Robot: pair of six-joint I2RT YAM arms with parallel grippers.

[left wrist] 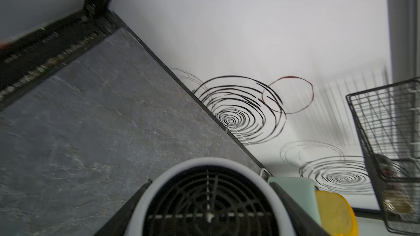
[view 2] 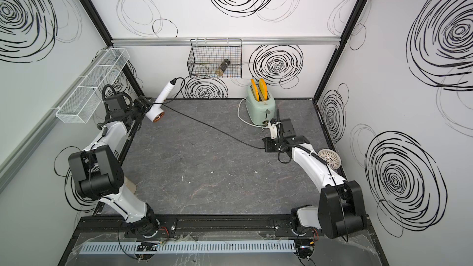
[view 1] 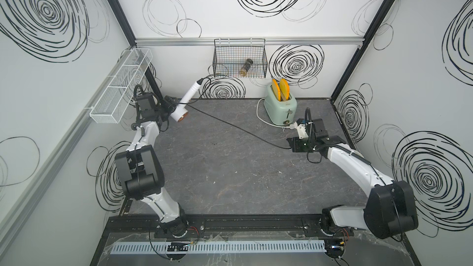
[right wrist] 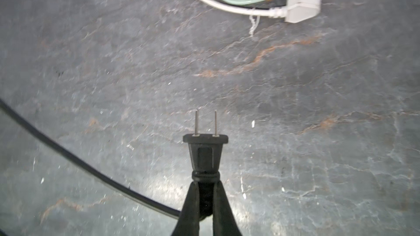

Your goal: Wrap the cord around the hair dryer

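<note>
The white hair dryer [view 1: 184, 100] is at the far left, held by its head in my shut left gripper [view 1: 172, 103], its handle pointing up and to the right. In the left wrist view the dryer's round rear grille [left wrist: 210, 205] fills the space between the fingers. Its black cord [view 1: 236, 126] leaves the handle end, passes the dryer's head and stretches across the table to my right gripper. The right fingers are shut on the cord right behind its black two-pin plug [right wrist: 205, 153], prongs pointing away from the gripper.
A green toaster [view 1: 281, 106] with yellow slices stands behind my right gripper, its white plug [right wrist: 302, 7] lying close by. A black wire basket [view 1: 240, 59] hangs on the back wall, a white one [view 1: 120, 86] on the left wall. The table's middle and front [view 1: 221, 177] are otherwise clear.
</note>
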